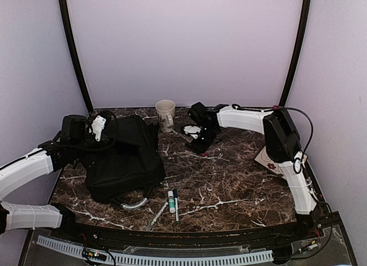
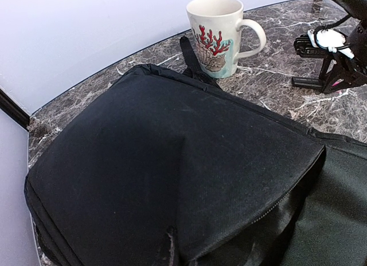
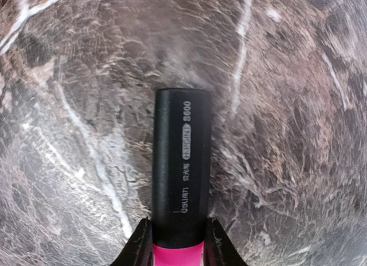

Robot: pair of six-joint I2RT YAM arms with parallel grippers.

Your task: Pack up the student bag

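The black bag (image 1: 123, 168) lies open at the left, with my left gripper (image 1: 97, 134) over its upper part; in the left wrist view only the tips show dimly at the bottom edge against the black cloth. My right gripper is low over a black highlighter (image 3: 180, 163) with a pink end, its fingers part open on either side of the barrel; whether they touch it I cannot tell. A glue stick (image 1: 171, 202), a pen (image 1: 176, 208) and another thin item (image 1: 157, 215) lie at the front centre.
A mug (image 2: 215, 39) stands just behind the bag. A patterned square board (image 1: 266, 163) lies at the right, partly hidden by the right arm. The front right of the marble table is clear.
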